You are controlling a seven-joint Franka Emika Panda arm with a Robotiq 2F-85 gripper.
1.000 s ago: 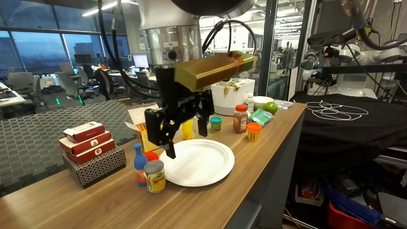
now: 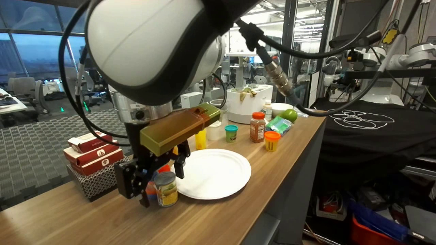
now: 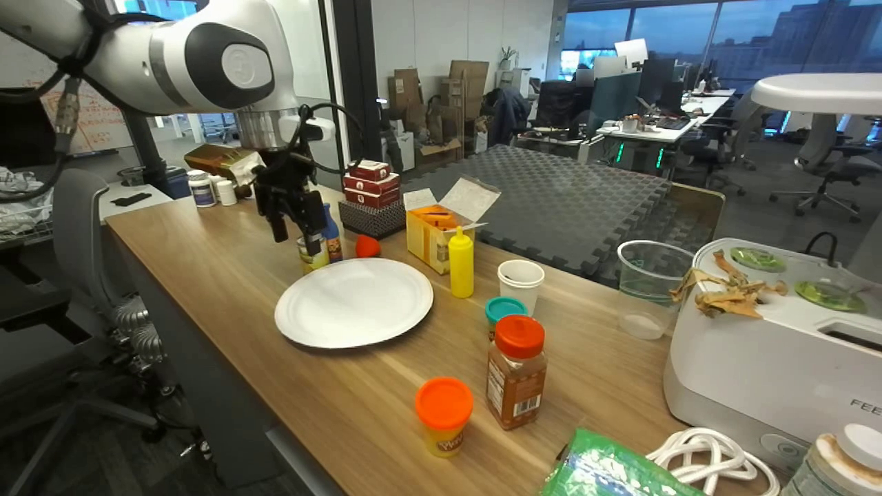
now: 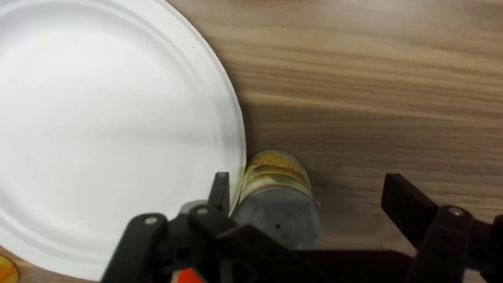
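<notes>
A yellow-labelled can (image 2: pixel 167 192) stands upright on the table, close against the rim of a white plate (image 2: pixel 214 173). My gripper (image 2: pixel 161 188) is low over it, open. From the wrist, the can (image 4: pixel 278 207) shows between the spread fingers, nearer the left one, with clear room toward the right finger (image 4: pixel 408 207); nothing is gripped. In that view the left finger overlaps the edge of the plate (image 4: pixel 118 118). A blue bottle (image 3: pixel 331 235) stands beside the can, mostly hidden behind my gripper in the first exterior view.
A red object (image 3: pixel 367 246) sits near the bottle. Beyond the plate are an open yellow box (image 3: pixel 430 240), a yellow squeeze bottle (image 3: pixel 461 264), cups and jars. Red boxes (image 2: pixel 96 155) are stacked on a patterned box (image 2: pixel 98 179). Bare table lies in front of the can.
My arm has moved from above the plate down and leftward in the first exterior view, to the can. The can and plate stand where they were, and the gripper remains open.
</notes>
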